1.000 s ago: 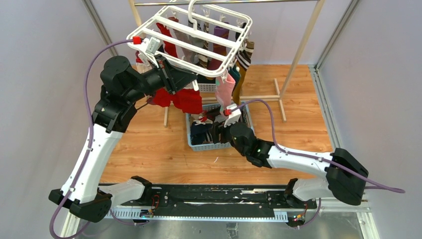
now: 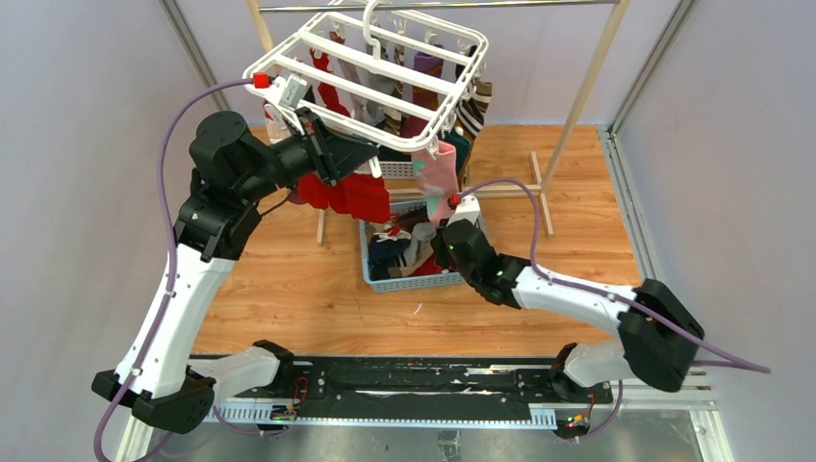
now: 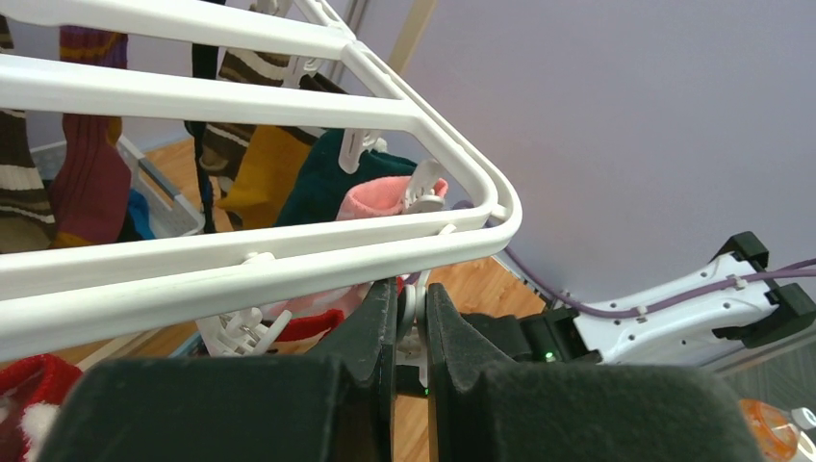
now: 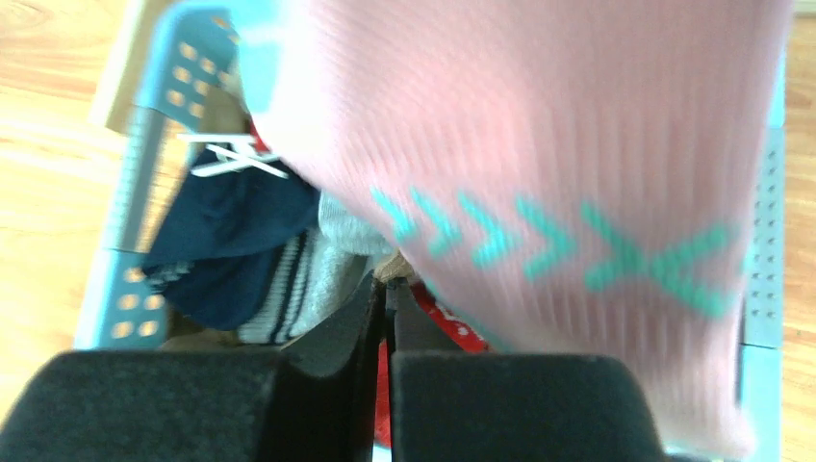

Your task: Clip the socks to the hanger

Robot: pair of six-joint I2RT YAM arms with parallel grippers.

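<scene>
The white multi-bar hanger [image 2: 397, 70] hangs from the metal rail, with several socks clipped on it. At its front edge my left gripper is shut on a white clip [image 3: 408, 318]. A red sock [image 2: 354, 197] dangles below that side. From the front right corner hangs a pink sock [image 2: 438, 173], which fills much of the right wrist view. Beside it and low over the sock basket, my right gripper is shut. Some tan cloth [image 4: 393, 268] shows at its fingertips; whether it is pinched or lies behind, I cannot tell.
The blue basket [image 2: 416, 282] on the wooden floor holds loose socks, among them a dark blue one [image 4: 231, 231]. White clip pieces [image 4: 236, 161] lie on top. Wooden stand legs [image 2: 544, 197] flank it. Open floor [image 2: 289, 298] lies in front.
My right gripper has shifted rightward over the basket, dipping a little lately. The pink and red socks have swung slightly. My left gripper stays almost still at the hanger.
</scene>
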